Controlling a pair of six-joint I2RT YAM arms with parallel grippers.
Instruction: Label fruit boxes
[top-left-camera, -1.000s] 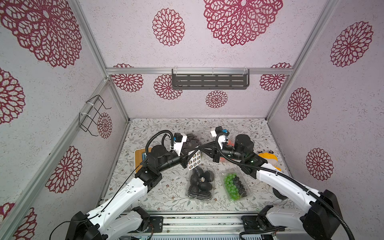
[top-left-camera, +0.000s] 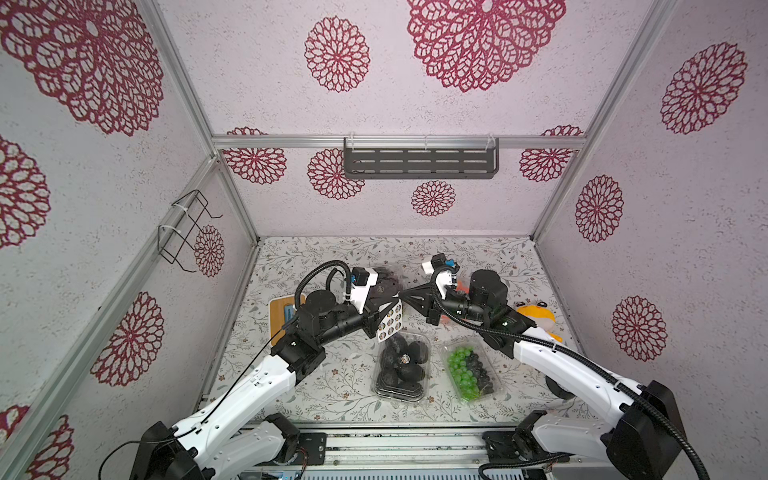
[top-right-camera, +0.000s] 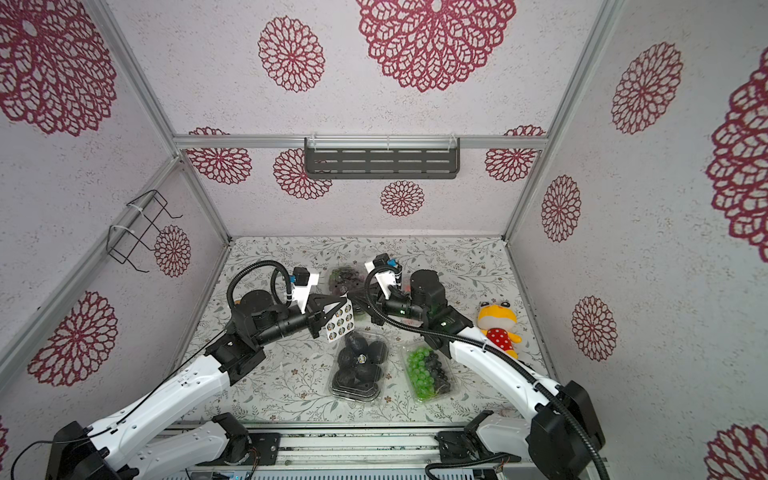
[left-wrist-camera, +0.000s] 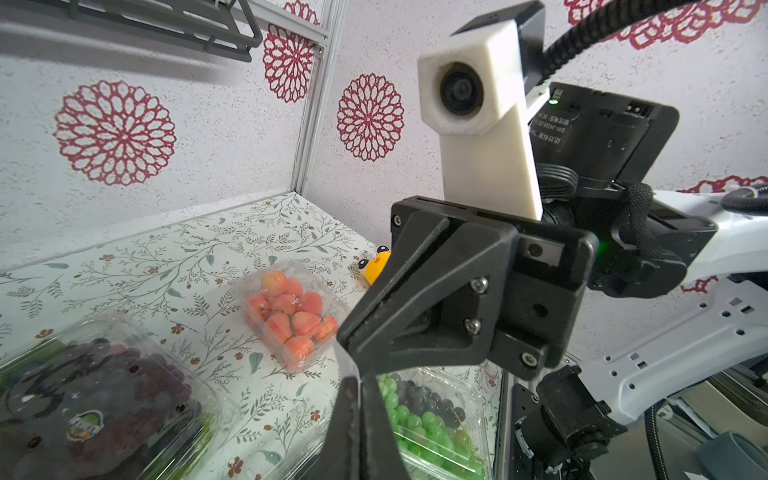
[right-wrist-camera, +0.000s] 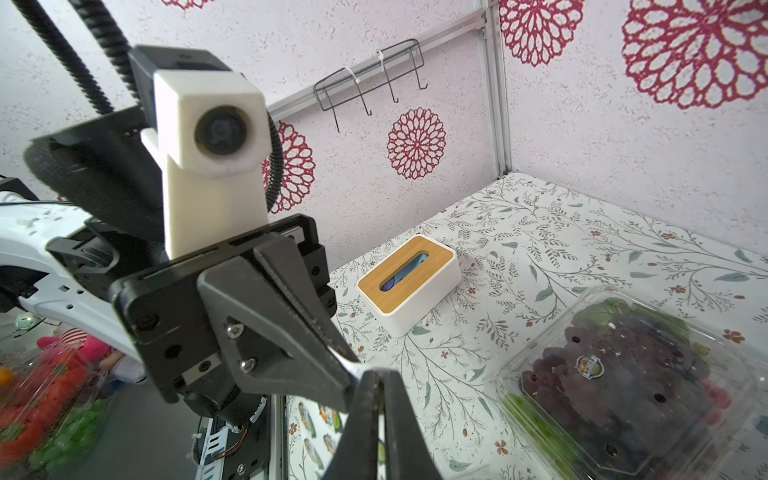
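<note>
A white sheet of round stickers (top-left-camera: 389, 321) hangs upright from the tip of my left gripper (top-left-camera: 391, 302), which is shut on it. My right gripper (top-left-camera: 404, 296) meets it at the sheet's top edge, its fingers shut; whether they pinch the paper I cannot tell. Below are a box of dark fruit (top-left-camera: 402, 369) with a small round label on it and a box of green and dark grapes (top-left-camera: 469, 372). Behind are a box of red grapes (right-wrist-camera: 608, 392), bearing a label, and a box of peach-coloured fruit (left-wrist-camera: 289, 316).
A wooden-topped tissue box (right-wrist-camera: 408, 280) sits at the left. A yellow plush toy (top-right-camera: 497, 326) lies at the right. A dark shelf (top-left-camera: 421, 163) hangs on the back wall. The back of the table (top-right-camera: 448, 252) is mostly clear.
My left gripper and the sheet have shifted very slightly; otherwise both arms look the same as a second ago.
</note>
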